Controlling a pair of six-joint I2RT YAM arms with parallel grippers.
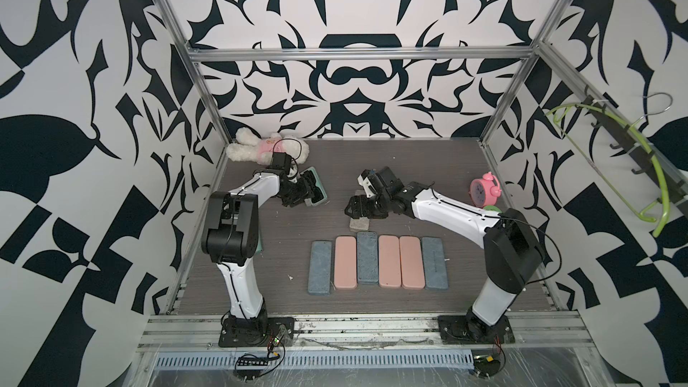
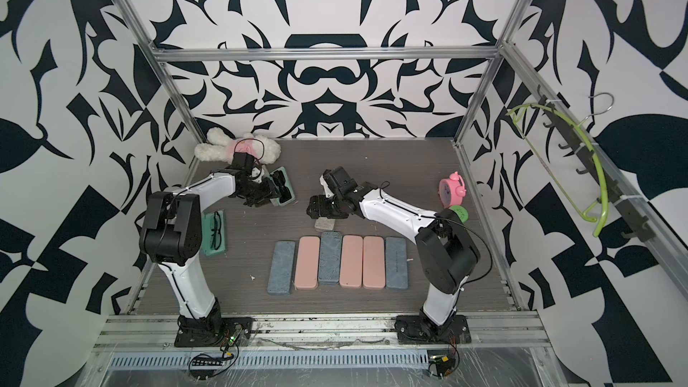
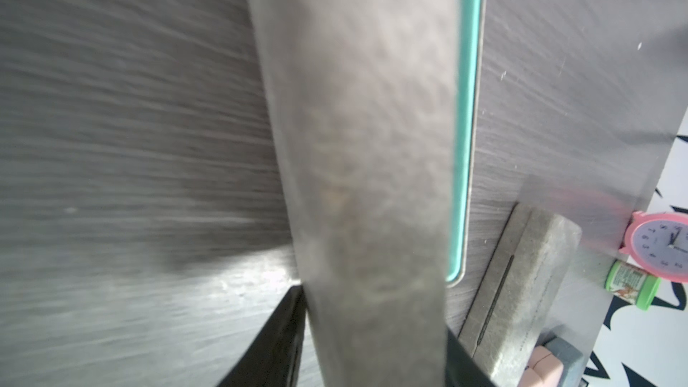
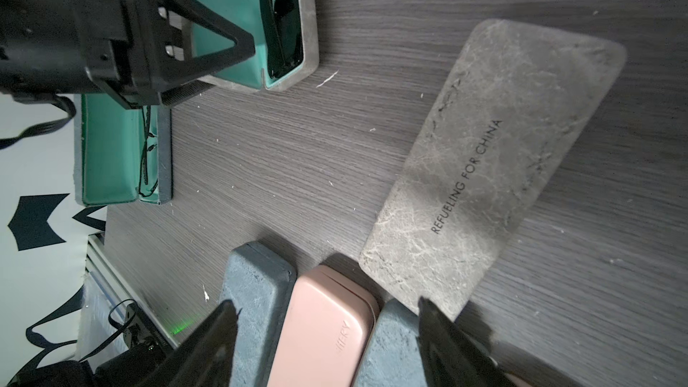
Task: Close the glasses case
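A grey glasses case (image 4: 225, 21) with teal lining stands open, and dark sunglasses (image 4: 285, 21) rest inside it. My left gripper (image 1: 309, 190) is at its lid side, fingers apart on either side of the lid. In the left wrist view the lid's grey outer face (image 3: 365, 143) fills the middle, with a black fingertip (image 3: 283, 337) close to its edge; whether both fingers touch it cannot be told. My right gripper is open and empty above a shut grey case (image 4: 494, 165) marked with lettering.
A second open teal case (image 2: 223, 233) with eyeglasses lies beside the left arm. Blue (image 1: 320, 266) and pink (image 1: 345, 262) shut cases stand in a row at the front. A white plush toy (image 1: 247, 149) lies at back left, a pink clock (image 1: 485, 190) at right. The back middle is clear.
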